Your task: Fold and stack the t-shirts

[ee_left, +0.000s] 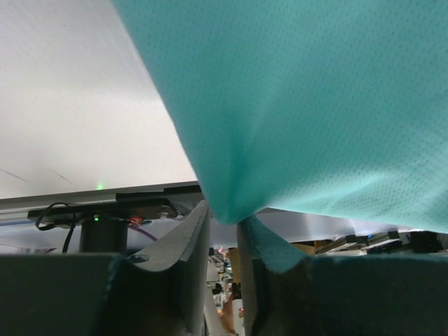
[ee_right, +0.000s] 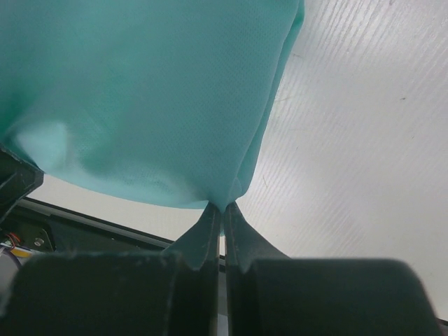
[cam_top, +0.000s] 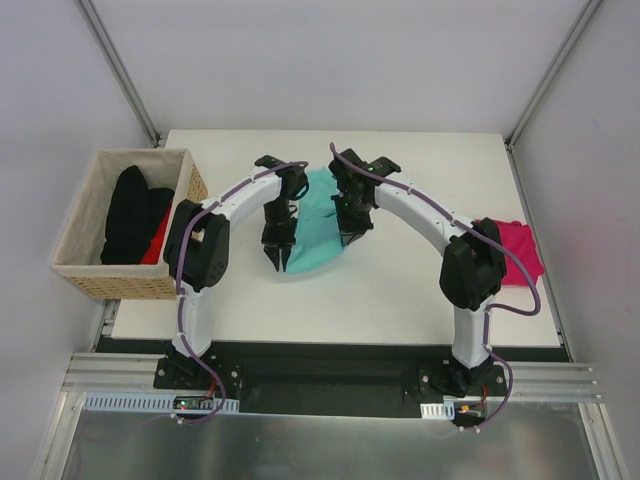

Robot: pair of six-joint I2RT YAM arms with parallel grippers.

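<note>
A teal t-shirt [cam_top: 316, 238] lies in the middle of the table between my arms, its near edge closest to my grippers. At its near left corner, my left gripper [cam_top: 278, 264] has its fingertips slightly apart. In the left wrist view the shirt's corner [ee_left: 227, 189] comes down to the gap between those tips; whether it still touches both is unclear. My right gripper is shut on the near right corner of the teal cloth [ee_right: 161, 112]. The forearms partly cover the shirt from above.
A wicker basket [cam_top: 183, 158] with dark and red cloth inside stands at the left. Folded red cloth [cam_top: 520, 252] rests at the right edge of the table. Bare white tabletop [cam_top: 350, 310] lies in front of the grippers.
</note>
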